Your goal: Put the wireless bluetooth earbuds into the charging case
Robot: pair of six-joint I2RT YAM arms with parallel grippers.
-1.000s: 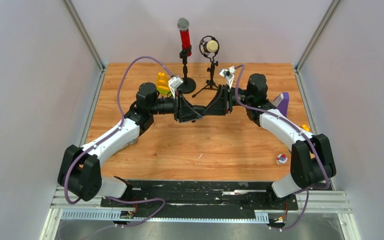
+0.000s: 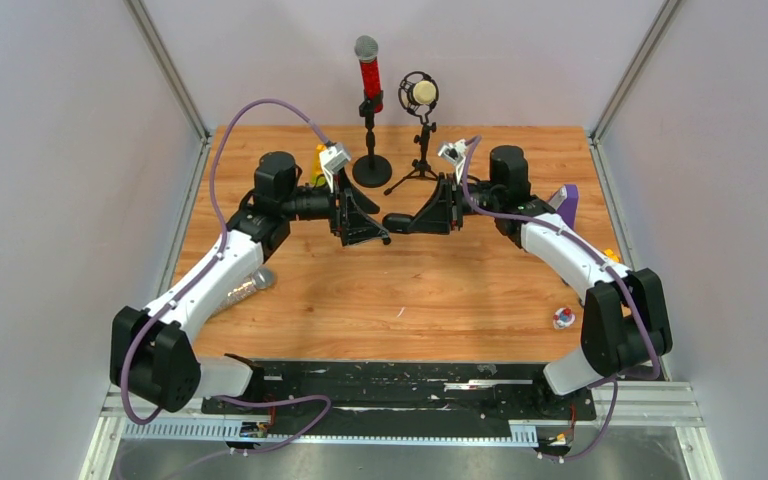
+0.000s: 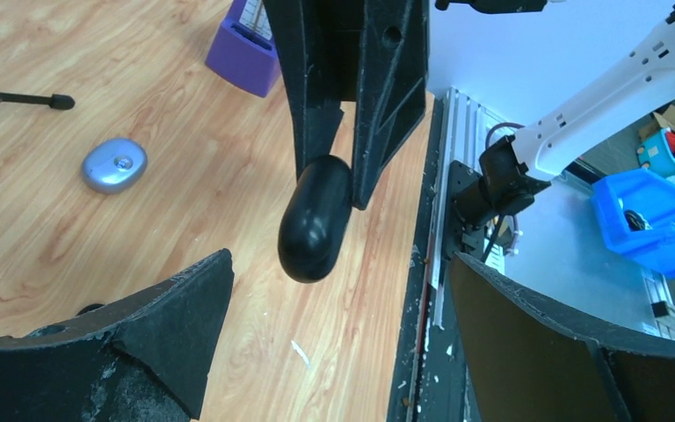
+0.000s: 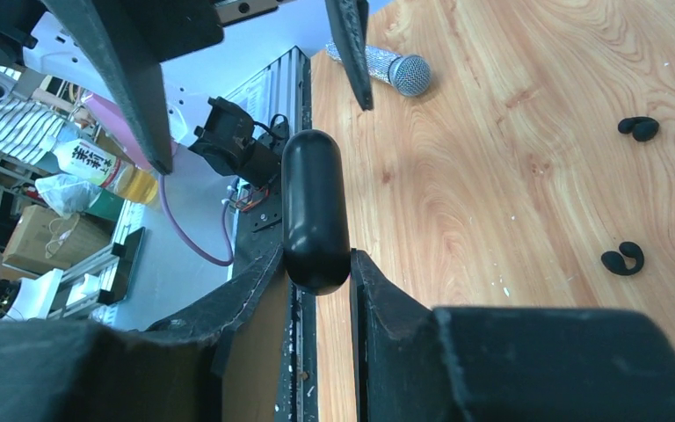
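The charging case, a smooth black capsule, is held off the table in my right gripper, which is shut on it. No raised lid or opening shows. Facing it from the left, my left gripper stands open; in the left wrist view the case appears between and beyond its spread fingers, apparently untouched. Two black earbuds lie apart on the wood, the far earbud and the near earbud in the right wrist view. Something black beside the left finger is mostly hidden.
Two microphone stands rise at the back of the table. A silvery microphone lies at the left, a purple block stands at the right, and a small blue-grey object rests on the wood. The table's front middle is mostly free.
My left gripper has drawn back leftward from the case, leaving the case's end in view. The right arm is nearly still, keeping the case in its gripper.
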